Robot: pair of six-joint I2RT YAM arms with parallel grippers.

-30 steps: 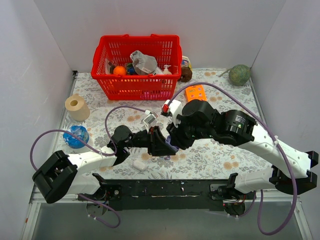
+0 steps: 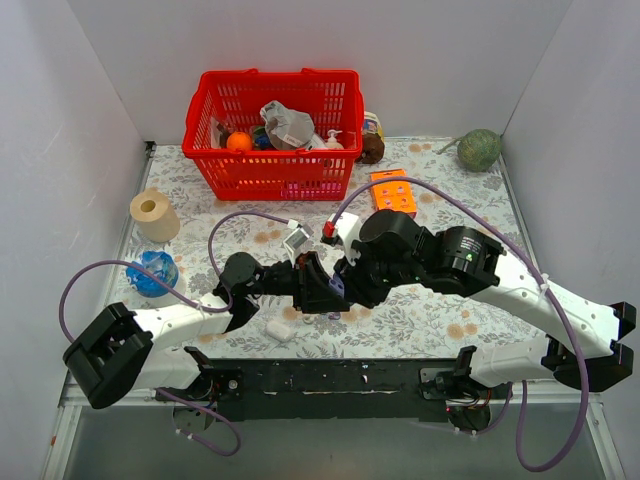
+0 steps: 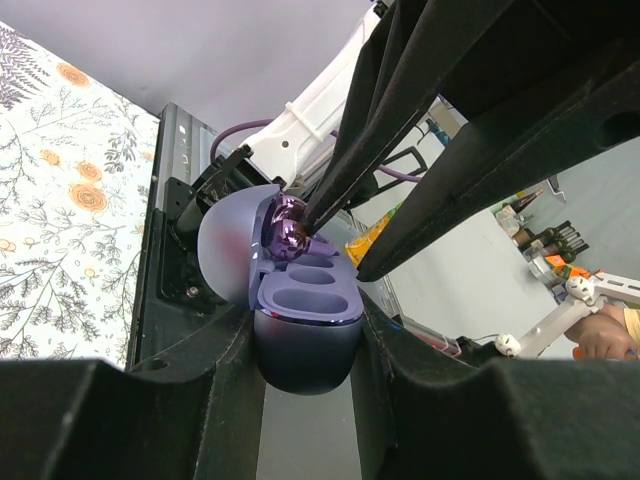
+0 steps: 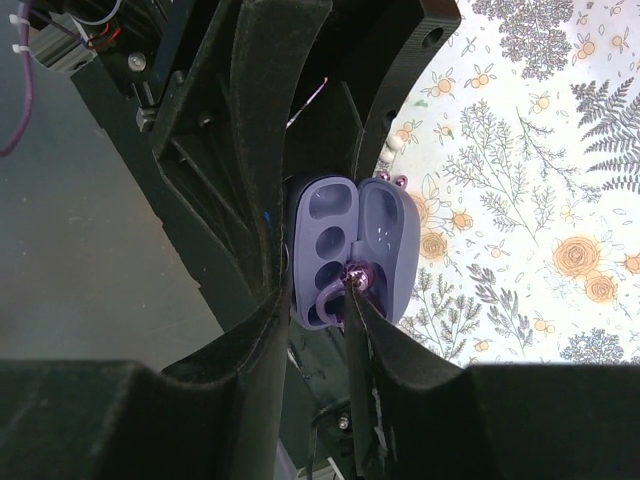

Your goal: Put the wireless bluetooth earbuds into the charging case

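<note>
My left gripper is shut on the open lilac charging case (image 3: 310, 290), held above the table with its lid (image 3: 228, 245) tipped to one side. A shiny purple earbud (image 3: 288, 238) sits at one end of the case, by the hinge; whether it is seated in its slot I cannot tell. My right gripper is part open over that end of the case. One of its fingertips (image 3: 318, 215) is touching or very close to the earbud (image 4: 358, 275); the other stands apart. Oval and round hollows elsewhere in the case are empty.
On the table below lie a small white block (image 2: 280, 330) and a small purple item (image 2: 333, 315). A red basket (image 2: 275, 180) stands at the back, an orange holed block (image 2: 393, 192) right of it. Paper roll (image 2: 154, 215) and blue ball (image 2: 152, 273) are on the left.
The right arm has lowered slightly and shifted toward the front over the case. My left arm looks still, keeping the case in place.
</note>
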